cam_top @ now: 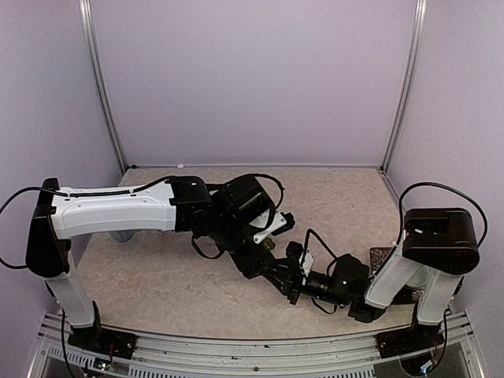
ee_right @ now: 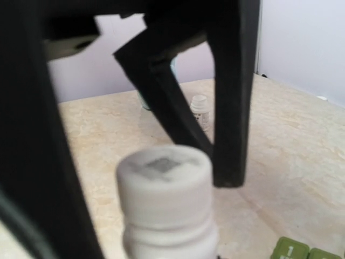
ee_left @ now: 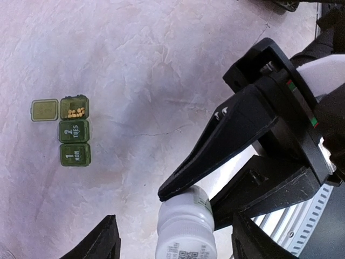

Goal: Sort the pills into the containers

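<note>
A white bottle [ee_left: 186, 218] stands upright, with my right gripper shut on it below the cap. The cap [ee_right: 164, 172] has a dark printed square on top. My left gripper is over it from above, open, its fingers apart on both sides of the cap. From the top view, the two grippers meet near mid-table and hide the bottle. A green pill organizer [ee_left: 74, 132] lies on the table. Its MON and TUES lids are shut; the third compartment is open, with several tan pills [ee_left: 76, 113] inside.
A small clear bottle [ee_right: 199, 110] without a cap stands farther back. A dark mesh basket [cam_top: 381, 257] sits at the right, partly behind the right arm. Bare tabletop [cam_top: 157, 291] lies at the front left.
</note>
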